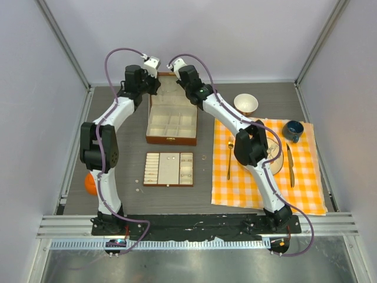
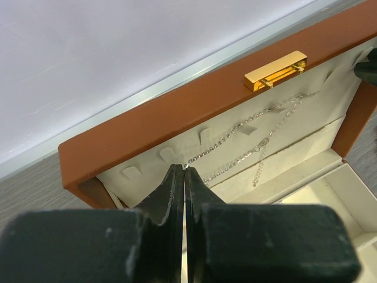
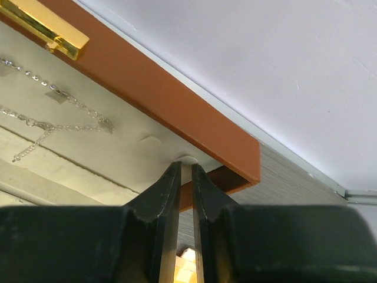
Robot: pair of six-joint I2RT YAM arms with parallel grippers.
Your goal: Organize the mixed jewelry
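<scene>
The brown jewelry box [image 1: 171, 140] stands open at the back centre. Silver chains [image 2: 227, 135] hang on the cream lining of its raised lid, below a gold clasp [image 2: 275, 69]. My left gripper is shut at the chains by the lid's left part, with a chain's end pinched between its fingertips. My right gripper is at the lid's right end by a white tab, its fingers slightly apart. A jewelry tray [image 1: 168, 169] with compartments lies in front of the box.
A white bowl [image 1: 245, 103], blue mug [image 1: 293, 130], and checked cloth [image 1: 300, 194] with cutlery and a plate occupy the right side. An orange object [image 1: 91, 183] lies at the left. Small items lie beside the tray.
</scene>
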